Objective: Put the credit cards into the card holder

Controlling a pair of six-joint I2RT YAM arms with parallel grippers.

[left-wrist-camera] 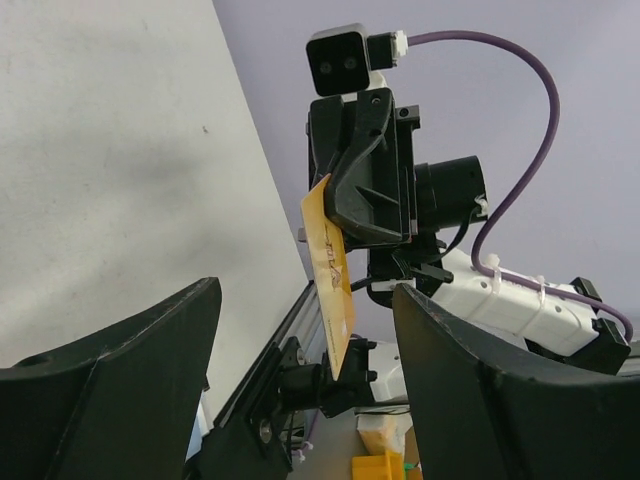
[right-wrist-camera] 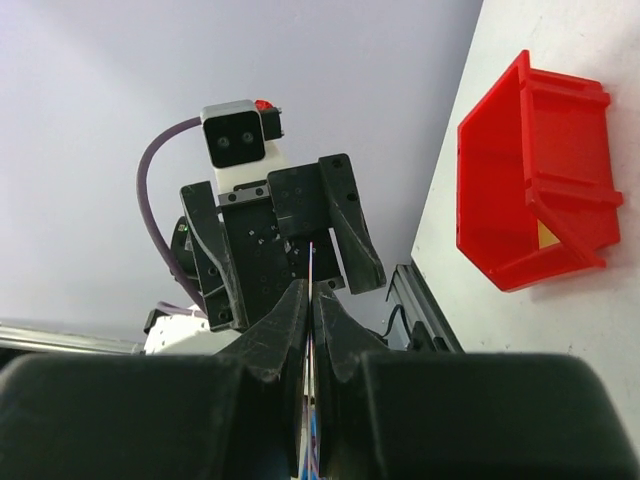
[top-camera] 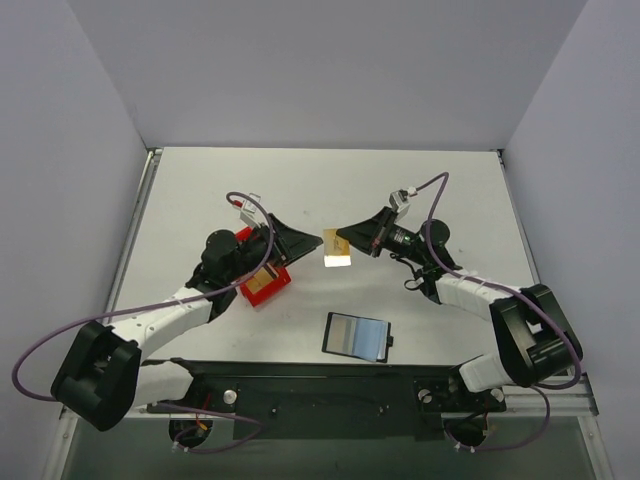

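A gold card hangs over the middle of the table, with my right gripper shut on its edge. In the left wrist view the card appears steeply tilted, held by one end. Facing it from the left, my left gripper is open and apart from the card, nothing between its fingers. Edge-on in the right wrist view, the card is a thin line between the closed fingers. The card holder, with clear pockets, lies open near the front edge.
A red box with more cards inside sits at left, partly covered by the left arm. Bare white table stretches behind the grippers. Walls stand on both sides and at the back.
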